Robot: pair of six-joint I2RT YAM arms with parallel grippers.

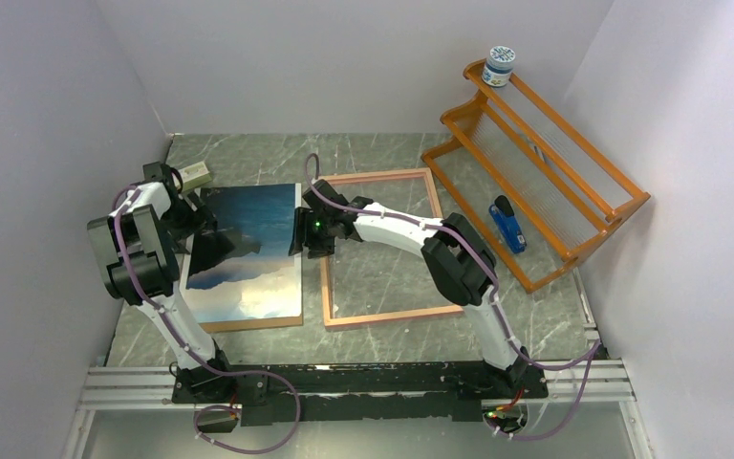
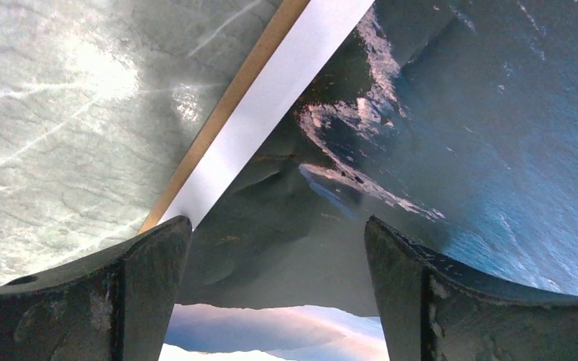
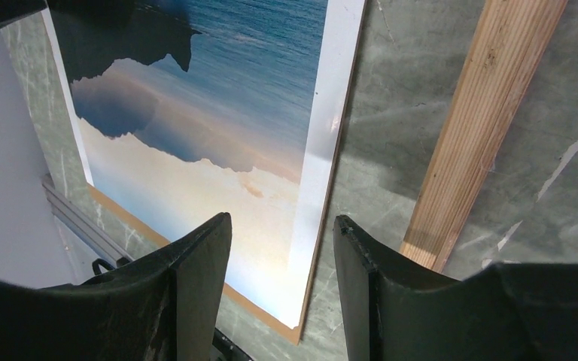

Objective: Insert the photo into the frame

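Note:
The photo (image 1: 244,268), a blue sky and cloud print with a white border, lies on a brown board on the left of the table. My left gripper is open low over its left edge, where the white border and board edge run between the fingers. My right gripper stands open above the photo's right border, beside the empty wooden frame (image 1: 392,316), whose pale wood bar shows at right in the right wrist view.
A small pale box (image 1: 194,175) lies behind the photo. A wooden rack (image 1: 573,143) with a jar (image 1: 498,67) on top stands at right, a blue tool (image 1: 508,228) inside it. Bare table shows along the back.

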